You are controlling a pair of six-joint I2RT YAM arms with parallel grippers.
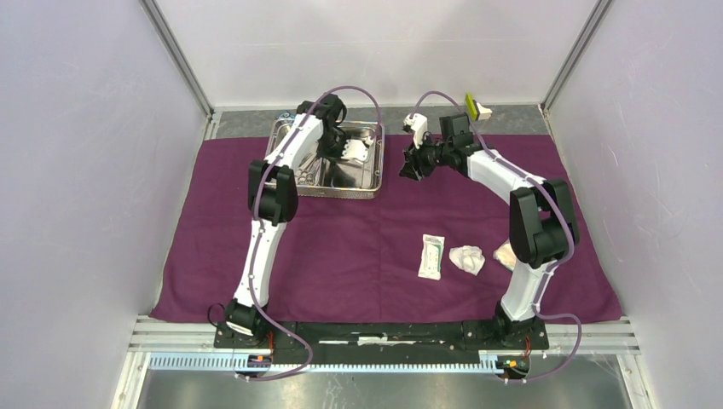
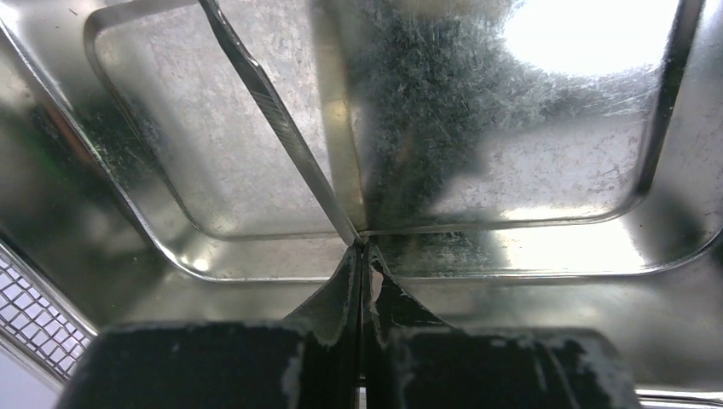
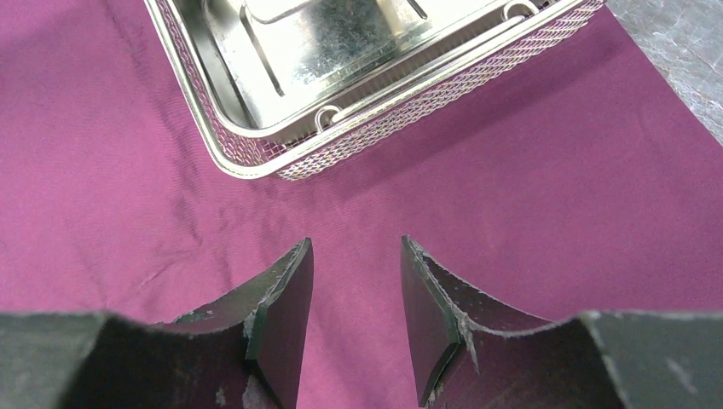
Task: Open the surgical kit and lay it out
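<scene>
A steel tray point(image 1: 349, 183) with a mesh basket rim point(image 3: 409, 111) sits at the back of the purple cloth. Inside, in the left wrist view, lies a long thin metal instrument point(image 2: 290, 136). My left gripper is shut right at that instrument's lower end; whether the end is between the fingertips I cannot tell. Other instruments in the tray are partly hidden by the left arm in the top view. My right gripper is open over bare cloth to the right of the tray, nothing between its fingers.
A white-green packet point(image 1: 430, 256), a crumpled white wrap point(image 1: 467, 258) and another packet point(image 1: 503, 254) lie at front right. A yellow-white item point(image 1: 477, 106) is at the back. The cloth's front left is clear.
</scene>
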